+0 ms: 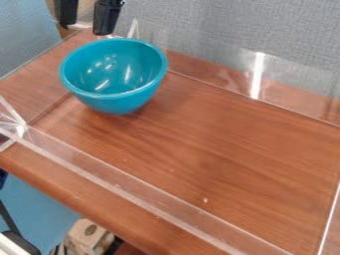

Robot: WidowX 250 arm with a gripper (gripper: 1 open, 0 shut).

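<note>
A teal plastic bowl sits upright at the back left of the wooden table, with nothing visible inside it. My black gripper hangs at the top edge of the view, above and behind the bowl and clear of it, cut off by the frame. Its fingers are spread apart, with nothing seen between them.
Clear acrylic edging runs along the table's sides, before a grey back wall. A small wooden piece with dark fittings is at the lower left. The middle and right of the table are free.
</note>
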